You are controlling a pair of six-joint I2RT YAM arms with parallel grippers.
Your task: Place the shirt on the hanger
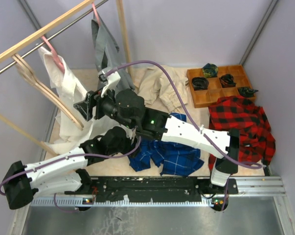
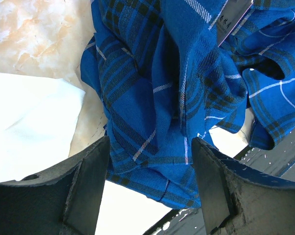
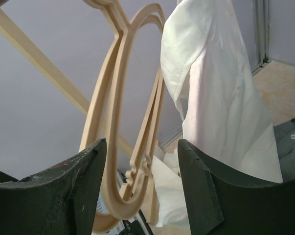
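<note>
Wooden hangers (image 1: 49, 93) hang from the metal rail at the left; their curved bars (image 3: 120, 112) fill the left half of the right wrist view. My right gripper is open, its fingertips apart. The hangers' lower loop shows between its fingers, but I cannot tell whether they touch. A blue plaid shirt (image 1: 169, 152) lies bunched on the table, partly hidden by the arms in the top view. My left gripper stands open above the shirt's folds (image 2: 142, 112), with no cloth visibly pinched. From above, its fingers are mostly hidden.
A white garment (image 3: 225, 93) on a pink hanger (image 1: 53, 54) hangs close beside the right gripper. Behind it hangs a grey garment (image 1: 107, 49). Beige cloth (image 1: 162, 85), a red-black plaid shirt (image 1: 240, 127) and a wooden compartment box (image 1: 201, 99) lie farther right.
</note>
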